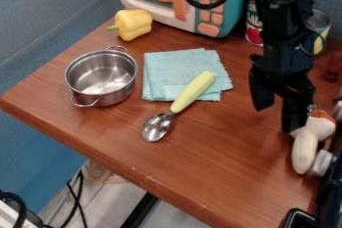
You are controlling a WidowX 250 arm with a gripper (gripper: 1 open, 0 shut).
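Observation:
My black gripper [278, 107] hangs low at the right side of the wooden table, just left of a pale toy [305, 147] with an orange top, one of its tips near the toy. Whether it is open or shut on anything is hard to make out.
A steel pot [100, 77] sits at the left, a folded blue cloth [174, 67] and a spoon with pale green handle [194, 92] in the middle. A toy microwave [174, 2], yellow pepper-like toy [131, 24] and cans [318, 30] stand behind. The front-left table is clear.

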